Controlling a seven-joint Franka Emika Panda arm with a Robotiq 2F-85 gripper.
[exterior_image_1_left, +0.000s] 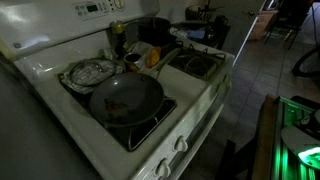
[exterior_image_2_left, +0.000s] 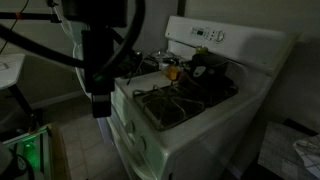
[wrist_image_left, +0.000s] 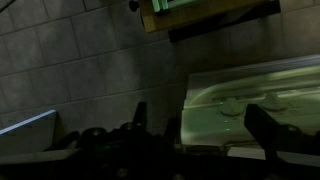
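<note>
My gripper stands open at the bottom of the wrist view, with nothing seen between its dark fingers. It hangs over the floor, with the stove's white front to the right. In exterior view 2 a large dark part of the arm (exterior_image_2_left: 95, 45) fills the left side, close to the camera. On the stove (exterior_image_1_left: 60, 25), a dark frying pan (exterior_image_1_left: 127, 98) rests over the near burners. Something small and reddish lies in it, too dim to name. Behind the pan sits a round, foil-like burner cover (exterior_image_1_left: 90, 72).
An orange-brown jar (exterior_image_1_left: 154, 55) and a dark bottle (exterior_image_1_left: 118, 40) stand among dark cookware towards the stove's back. A bare burner grate (exterior_image_1_left: 198, 64) lies farther along. White knobs (exterior_image_1_left: 181, 144) line the front. A wooden edge (wrist_image_left: 205, 12) tops the wrist view; tiled floor (wrist_image_left: 80, 50) is clear.
</note>
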